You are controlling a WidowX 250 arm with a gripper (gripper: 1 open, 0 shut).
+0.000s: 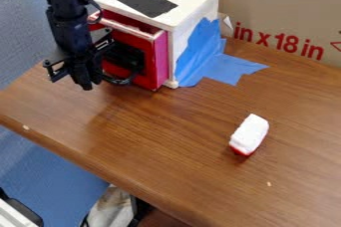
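Note:
My black gripper (72, 69) hangs at the front left of a white box (188, 7) with a red front (150, 70) and a dark panel on its top. The gripper is beside the red front, over the table's left end; its fingers are dark and small, so their state is unclear. A white block (250, 129) with a red underside lies alone on the wooden table to the right.
Blue tape or sheet (213, 62) runs from the box's side onto the table (160, 151). A cardboard box (286, 7) stands behind. The table's front left edge drops to a blue floor. The middle and right of the table are mostly clear.

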